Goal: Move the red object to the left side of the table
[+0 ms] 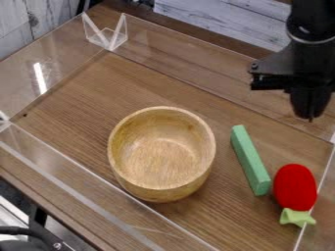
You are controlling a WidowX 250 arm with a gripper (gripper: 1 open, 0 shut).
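Observation:
The red object [296, 186], with its green top [297, 218] pointing toward the front, lies on the table at the lower right. Well behind and above it is my black gripper [311, 110], near the right edge of the view. Its fingers are dark and partly blurred, and nothing red shows between them. The gripper looks shut and empty, clear of the red object.
A round wooden bowl [119, 155] stands at the middle front. Between it and the red object lies a green block [250, 160]. A clear plastic holder [106, 34] is at the back left. The left part of the table [85, 118] is otherwise bare.

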